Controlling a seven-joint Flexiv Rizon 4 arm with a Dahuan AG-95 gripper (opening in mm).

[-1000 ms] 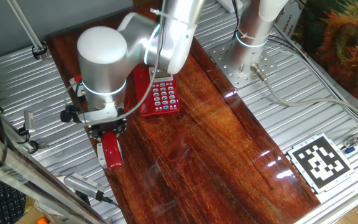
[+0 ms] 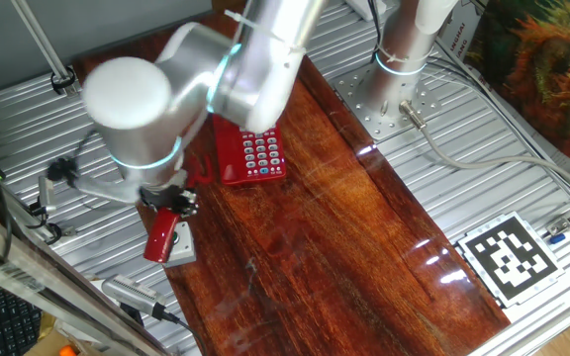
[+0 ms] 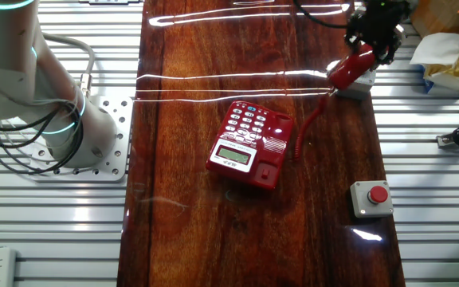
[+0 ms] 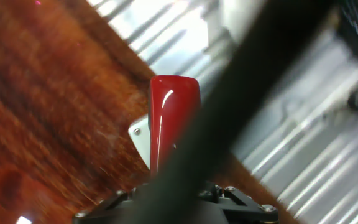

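Note:
A glossy red telephone handset (image 2: 161, 235) sticks out of my gripper (image 2: 171, 202), which is shut on it above the far-left edge of the wooden table. The handset (image 4: 171, 112) extends forward in the wrist view, while a blurred dark cable crosses in front and hides part of the fingers. A red coiled cord (image 3: 311, 126) runs from the handset towards the red phone base (image 3: 251, 144), which rests mid-table with its keypad and display facing up. Below the handset lies a pale grey box (image 3: 356, 89), partly covered; contact between them cannot be judged.
A grey box with a red button (image 3: 370, 198) sits near the table edge. A silver device (image 2: 134, 296) with a cable lies off the table, close to the frame rail. Much of the wooden surface (image 2: 334, 247) is clear.
My arm has shifted left in exterior view 1, carrying the handset with it. The handset now slants down-left, uncovering more of the grey box's right side. The phone base has stayed put.

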